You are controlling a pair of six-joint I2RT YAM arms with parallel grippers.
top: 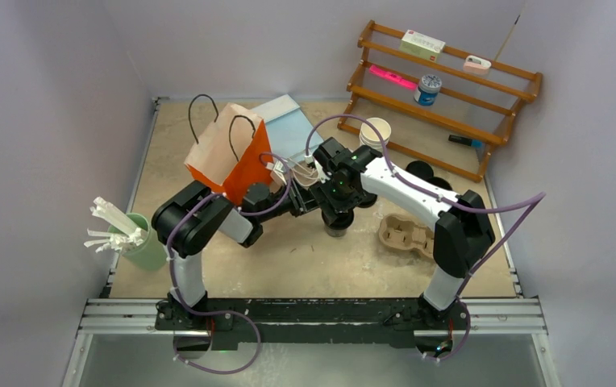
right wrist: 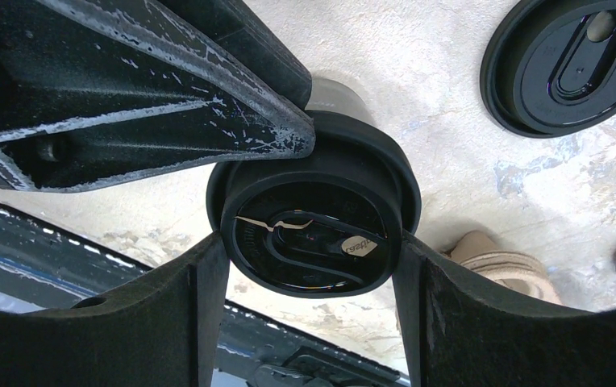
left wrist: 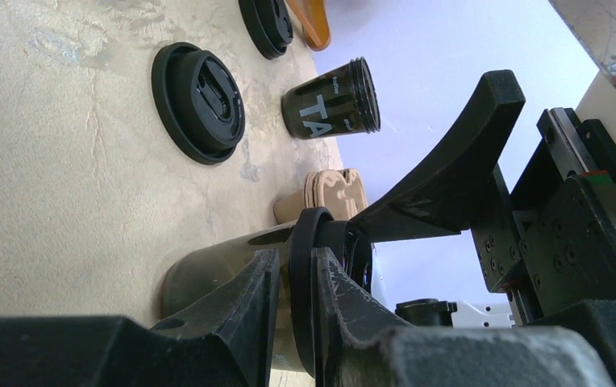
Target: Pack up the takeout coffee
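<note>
A dark coffee cup (top: 336, 227) stands at the table's centre with a black lid (right wrist: 313, 234) on its top. My right gripper is shut on that lid from either side. My left gripper (top: 309, 201) reaches in from the left at rim height; one of its fingers touches or nearly touches the lid's edge, and the left wrist view shows it part open around the top of the cup. An orange-fronted paper bag (top: 244, 169) stands behind the left arm. A cardboard cup carrier (top: 405, 236) lies to the right.
Spare lids (left wrist: 200, 105) lie on the table beside another dark cup (left wrist: 325, 101). A wooden rack (top: 442, 117) with small items stands at the back right, white cups (top: 374, 133) near it. A green holder (top: 143, 250) with wrapped items is at far left. The front centre is clear.
</note>
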